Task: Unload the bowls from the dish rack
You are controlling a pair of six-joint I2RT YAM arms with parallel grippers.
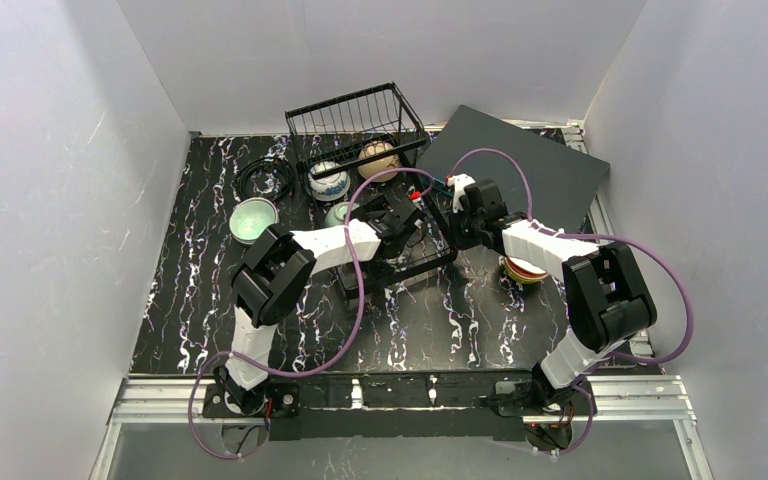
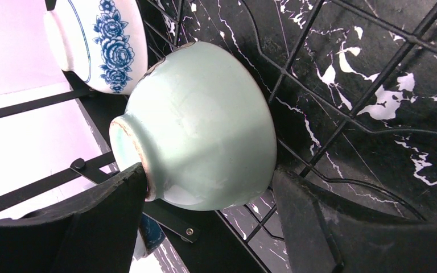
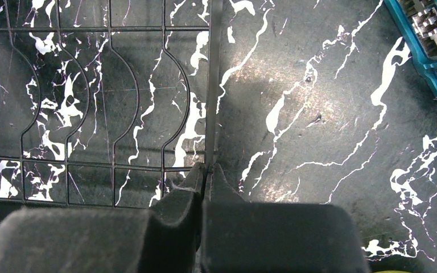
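In the left wrist view a pale green bowl [image 2: 205, 114] rests on its side in the black wire dish rack. My left gripper stands open, with one finger [image 2: 122, 196] by the bowl's foot and the other [image 2: 299, 207] near its rim. Whether either finger touches it, I cannot tell. A white bowl with blue flowers [image 2: 105, 42] leans just behind it. Farther back in the rack sits a tan bowl [image 1: 378, 162]. At the rack's right side, my right gripper is shut on the rack's side bar [image 3: 214, 85].
Left of the rack stands a pale green bowl [image 1: 253, 220], with a coiled black cable [image 1: 264, 178] behind. A stack of dishes [image 1: 526, 271] sits partly under the right arm. A dark board [image 1: 550, 165] leans at the back right. The front counter is clear.
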